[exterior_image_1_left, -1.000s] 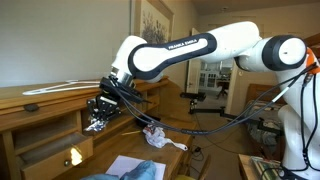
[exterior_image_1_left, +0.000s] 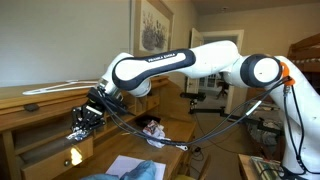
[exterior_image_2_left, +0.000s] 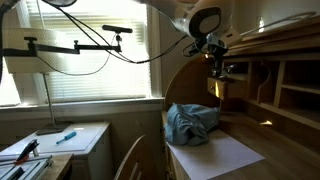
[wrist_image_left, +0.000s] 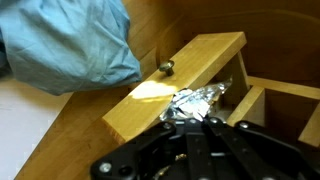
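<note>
My gripper (exterior_image_1_left: 82, 125) is at the left of the wooden desk's cubbies, pointing down in front of them. A crumpled silvery wrapper (wrist_image_left: 194, 101) shows at its fingertips in the wrist view, and the gripper appears shut on it. Below the wrapper lies a small wooden drawer (wrist_image_left: 145, 107) with a round knob (wrist_image_left: 166, 68). That drawer front (exterior_image_1_left: 50, 166) also shows under the gripper in exterior view 1. Exterior view 2 has the gripper (exterior_image_2_left: 216, 68) high beside the shelves; the wrapper is hard to make out there.
A blue-grey cloth (exterior_image_2_left: 190, 123) lies on the desktop next to a white sheet (exterior_image_2_left: 218, 156). A crumpled white item (exterior_image_1_left: 154, 130) rests farther along the desk. Wooden dividers and shelves (exterior_image_2_left: 295, 98) stand close to the gripper.
The gripper has moved left and slightly down in exterior view 1, with the silvery wrapper moving along at its fingertips. The cloth and sheet have stayed in place.
</note>
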